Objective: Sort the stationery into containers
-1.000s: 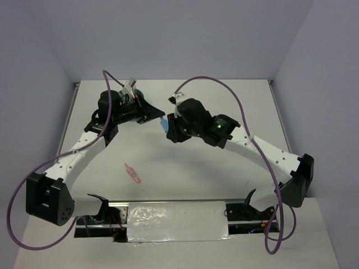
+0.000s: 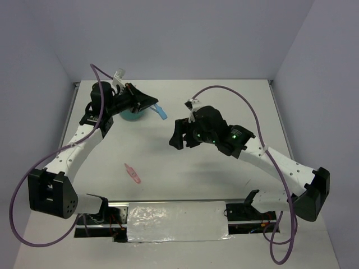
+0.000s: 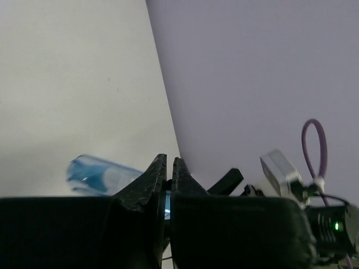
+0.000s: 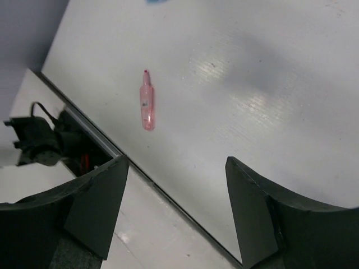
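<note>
In the top view my left gripper [image 2: 147,102] is shut on a light blue stationery item [image 2: 161,112], held out over the upper left of the table; it shows blurred at the fingertips in the left wrist view [image 3: 98,174]. Behind that gripper sits a teal container [image 2: 132,115], partly hidden. My right gripper [image 2: 182,137] is open and empty near the table's middle. A pink item [image 2: 132,172] lies at the lower left of the table, also seen in the right wrist view [image 4: 147,103].
The white table [image 2: 224,174] is otherwise clear on the right and at the back, bounded by grey walls. A metal edge with cables runs along the front.
My left gripper has moved back and left with the blue item. My right gripper, earlier at that item, has drawn away to the right and is now apart from it.
</note>
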